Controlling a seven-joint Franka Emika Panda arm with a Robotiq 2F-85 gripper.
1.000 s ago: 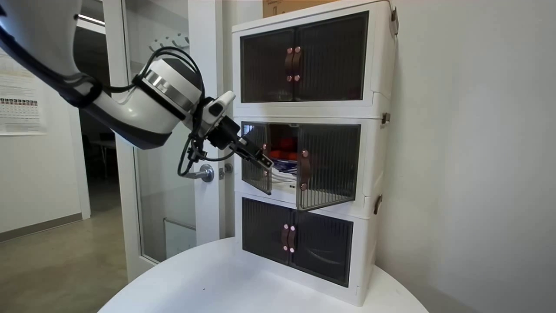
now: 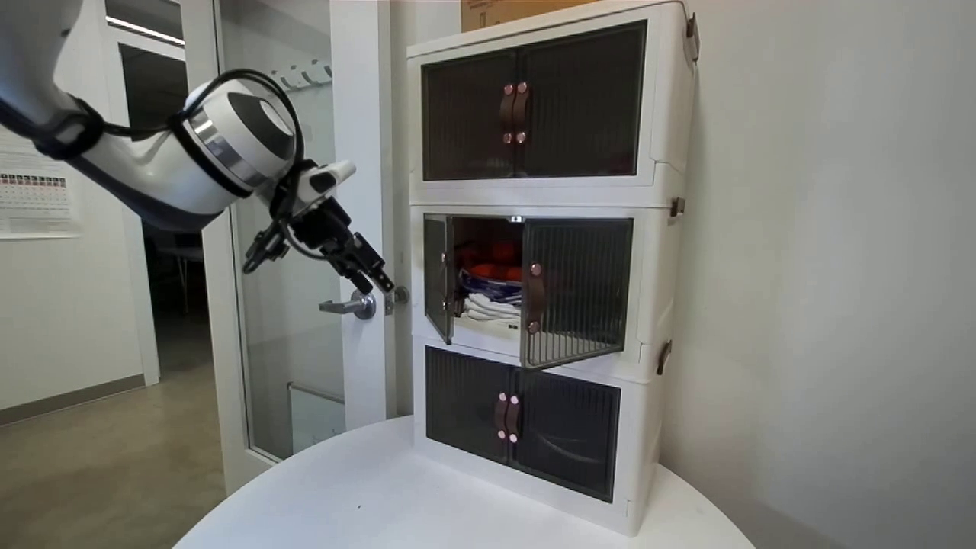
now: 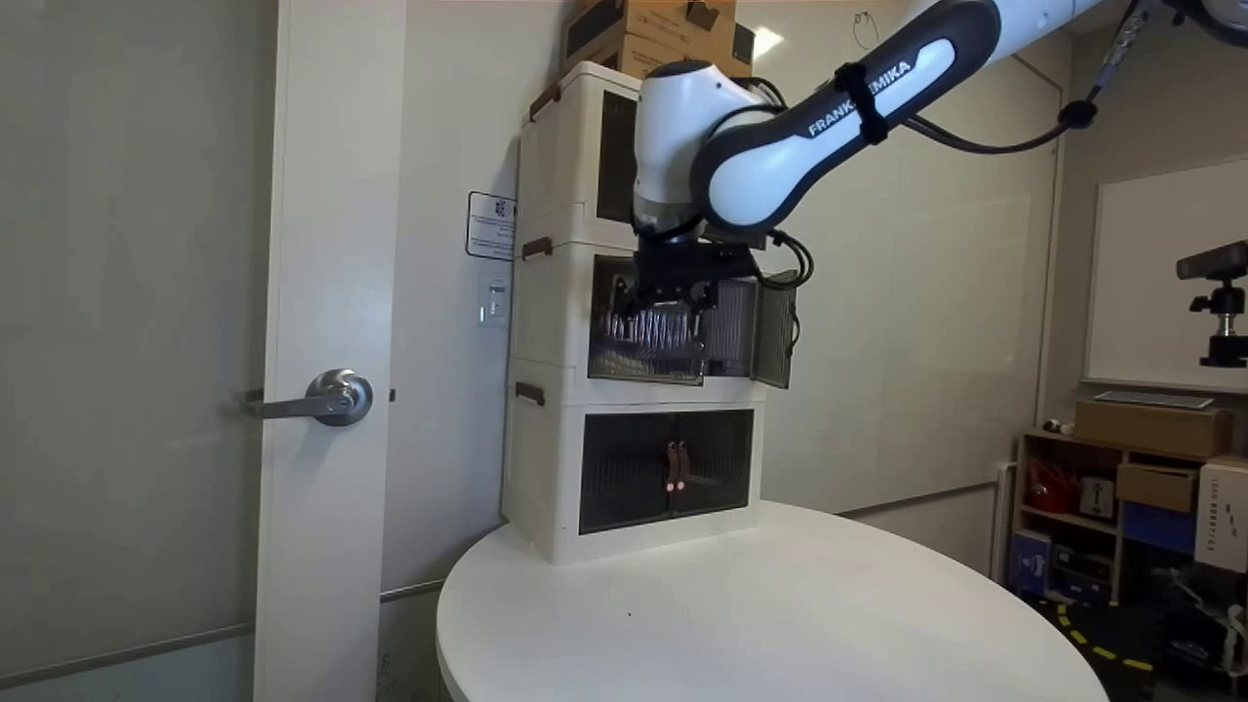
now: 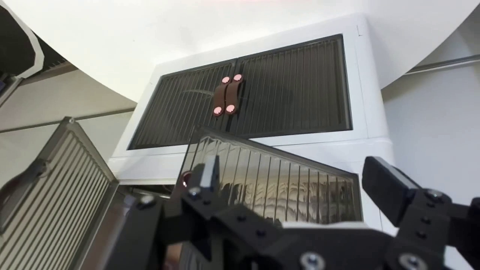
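Note:
The left middle door (image 2: 439,279) of the white cabinet stands swung well out, and the right middle door (image 2: 576,293) is partly open. Between them show white folded cloth (image 2: 491,309), a dark blue item (image 2: 494,285) and something red (image 2: 499,252). My gripper (image 2: 377,284) hangs left of the left door, apart from it in exterior view 1. In the wrist view my gripper is open, its fingers (image 4: 209,173) wide apart. Behind them lies the left door's ribbed panel (image 4: 279,175); no object shows held between them.
Closed doors fill the upper section (image 2: 581,101) and lower section (image 2: 563,430). The round white table (image 2: 366,494) has a clear top in front of the cabinet. A door with a lever handle (image 2: 348,306) stands behind my gripper. Cardboard boxes (image 3: 655,29) sit on top.
My arm and gripper have moved left, away from the cabinet. The left middle door has swung further open, uncovering more of the contents; the right door looks unmoved.

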